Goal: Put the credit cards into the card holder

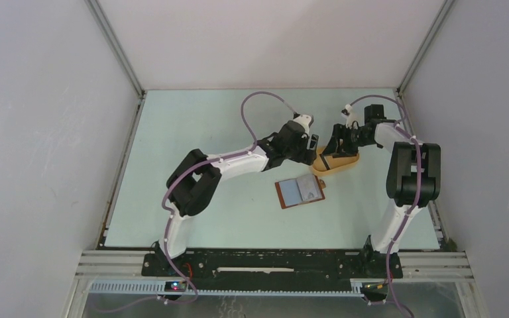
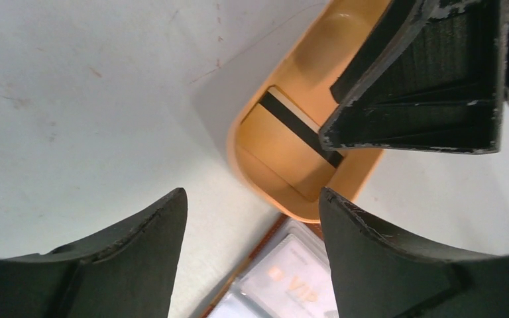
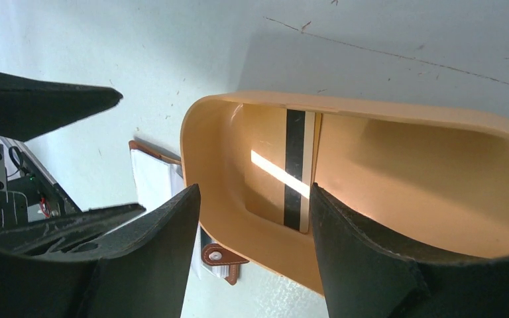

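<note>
A card with a black stripe (image 3: 294, 165) lies inside the oval tan tray (image 3: 202, 139), with the edge of another card showing beside it. Over that tray my right gripper is part open, its fingers (image 3: 371, 258) apart and nothing between them but the view of the tray. To the tray's left, my left gripper stands open and empty above the table. The card holder (image 1: 300, 191) lies spread open in front of the tray, brown-edged with clear sleeves; its snap strap (image 3: 216, 256) shows in the right wrist view.
The two grippers are close together at the tray, and in the left wrist view the right fingers (image 2: 424, 99) cover part of it. Most of the white table (image 1: 179, 119) on the left is bare.
</note>
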